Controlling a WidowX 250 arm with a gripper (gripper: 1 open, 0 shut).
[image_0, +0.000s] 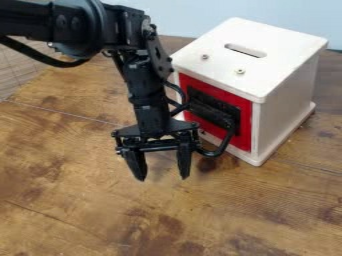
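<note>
My black gripper hangs above the wooden surface in the middle of the camera view, its two fingers pointing down and apart, open with nothing between them. Behind it to the right stands a pale wooden box with a slot and two small knobs on its sloped top. Its front carries a red panel with a black fitting, partly hidden by my arm and its cable.
The wooden tabletop is clear in the foreground and to the left. A white wall is at the back, and a pale woven surface lies at the far left.
</note>
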